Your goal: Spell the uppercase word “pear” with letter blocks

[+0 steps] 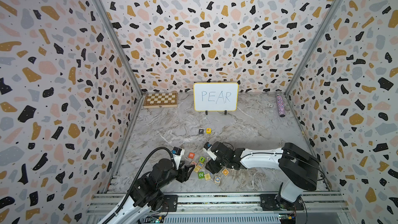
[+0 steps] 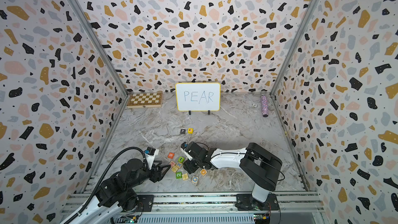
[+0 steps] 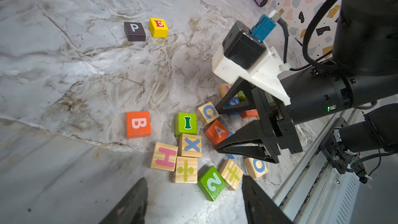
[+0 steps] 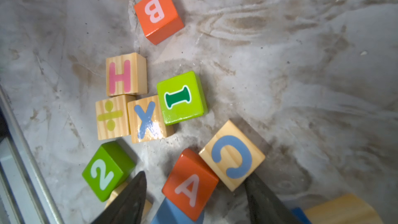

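A whiteboard reading PEAR (image 1: 215, 96) stands at the back. In front of it a dark P block (image 3: 134, 31) and yellow E block (image 3: 158, 27) sit side by side. My right gripper hangs open over the red A block (image 4: 189, 184), which touches the wooden C block (image 4: 231, 155) between its fingertips' reach. My left gripper (image 1: 185, 173) is open above the near left of the scattered blocks, nothing between its fingers. No R block is clearly visible.
Loose blocks, including orange B (image 3: 138, 124), green I (image 3: 185, 124) and H (image 3: 164, 156), crowd the front centre. A chessboard (image 1: 160, 99) and glittery bottle (image 1: 280, 105) stand at the back sides. The middle table is clear except for the P and E blocks.
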